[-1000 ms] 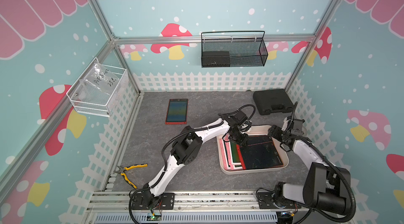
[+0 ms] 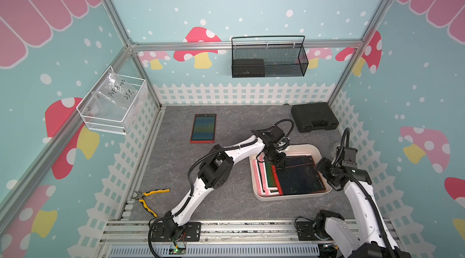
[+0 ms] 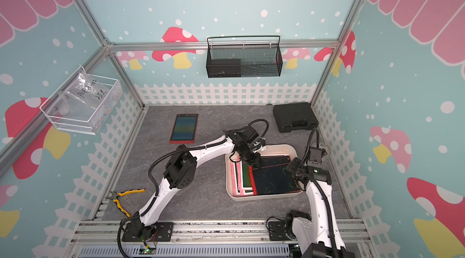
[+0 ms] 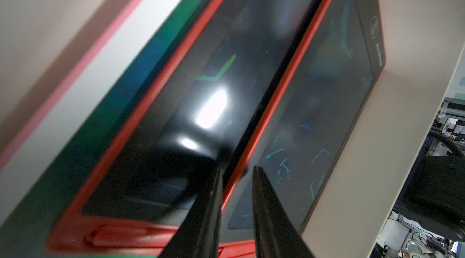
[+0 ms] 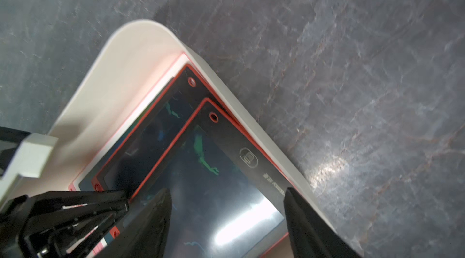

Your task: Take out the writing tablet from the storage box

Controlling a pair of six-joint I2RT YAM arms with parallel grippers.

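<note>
The off-white storage box (image 2: 257, 194) holds a stack of writing tablets. On top lies a black tablet with a red edge (image 2: 300, 180), offset over another black tablet (image 4: 193, 112) beneath it. At the box's far left part my left gripper points down at the stack, its fingers a little apart on either side of the top tablet's red edge; contact is unclear. My right gripper stands open over the right side of the box, its fingers spread above the top tablet, with nothing held between them.
A separate red-edged tablet (image 2: 203, 128) lies on the table at the back left. A black case (image 2: 314, 116) stands behind the box, a white round object is near its right side, and yellow pliers (image 2: 154, 192) lie front left. The left-centre table is clear.
My right gripper moved from the box's far right corner towards the front beside the box's right wall. The left arm and the tablets look unchanged.
</note>
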